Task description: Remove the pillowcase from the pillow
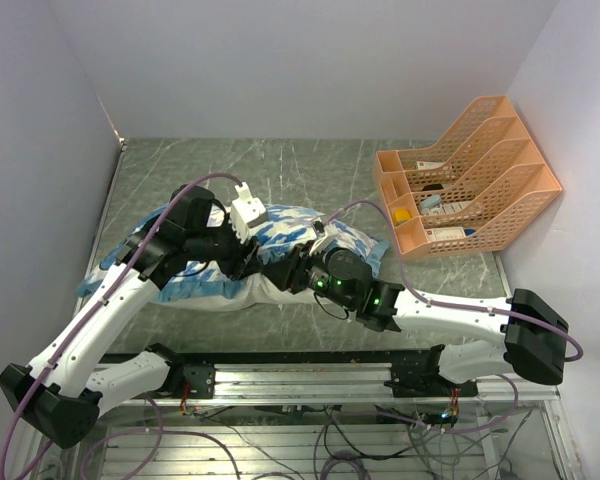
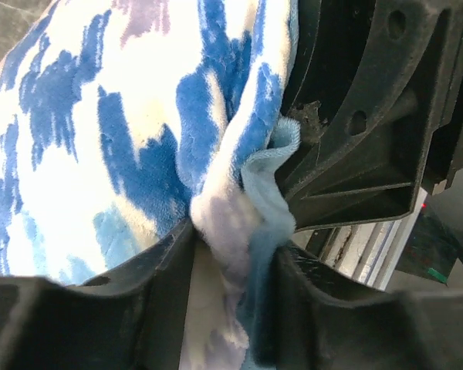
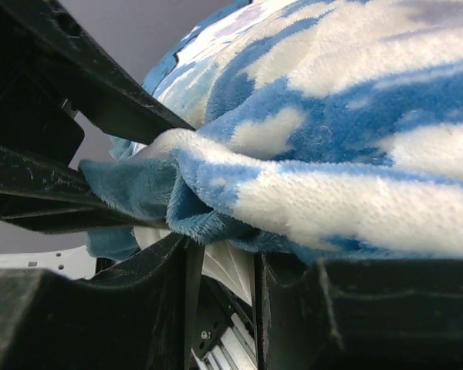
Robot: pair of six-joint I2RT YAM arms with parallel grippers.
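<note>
The pillow in its blue-and-white plush pillowcase (image 1: 290,225) lies under both arms, with white fabric below. My left gripper (image 1: 242,262) and right gripper (image 1: 280,272) meet at the middle of its near edge. In the left wrist view, a bunched fold (image 2: 239,193) runs down between the blurred fingers of the left gripper; whether they grip it is unclear. In the right wrist view, the folded hem (image 3: 309,200) lies over the right gripper, with white fabric visible between its fingers; its hold cannot be told.
An orange organizer (image 1: 460,180) with small items stands at the back right. Grey table (image 1: 240,160) is clear behind the pillow. The metal-railed front edge (image 1: 290,375) is close to both arms.
</note>
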